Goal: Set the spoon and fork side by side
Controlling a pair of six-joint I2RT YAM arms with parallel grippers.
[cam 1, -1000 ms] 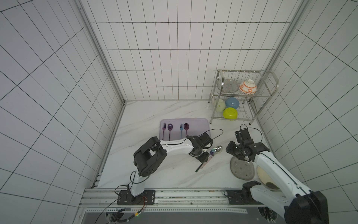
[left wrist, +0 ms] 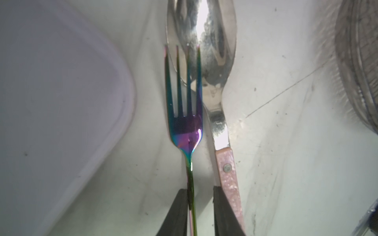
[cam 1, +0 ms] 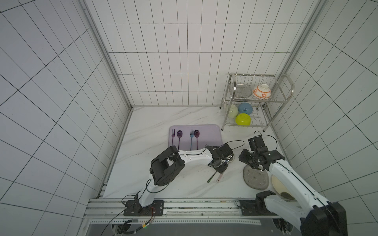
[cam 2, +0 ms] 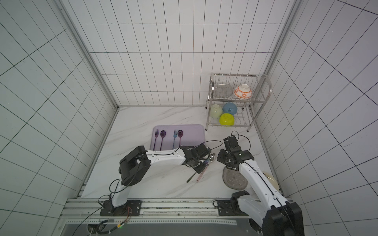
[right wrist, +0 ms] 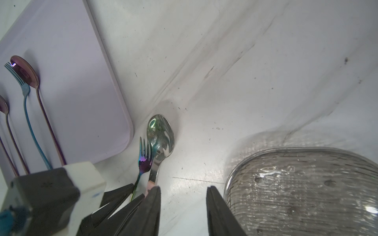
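A fork (left wrist: 186, 131) with a rainbow sheen and dark green handle lies left of a silver spoon (left wrist: 227, 165) with a pink handle. The fork's tines overlap the lower part of the spoon's bowl, while the handles spread apart. My left gripper is partly open over them. The fork's handle passes between its fingers, close to the left one; the spoon's handle runs outside the right finger, seemingly against it. My right gripper stands open and empty, to the right of the pair.
A lilac tray (cam 1: 214, 135) holding several forks and spoons lies behind the left arm. A grey plate (cam 1: 256, 177) sits below the right gripper. The dish rack (cam 1: 254, 100) with bowls stands at the back right. Counter in front of the cutlery is free.
My left gripper has moved right over the cutlery. The spoon's handle end has swung right, away from the fork's handle; earlier the two lay close together. The right arm stays put.
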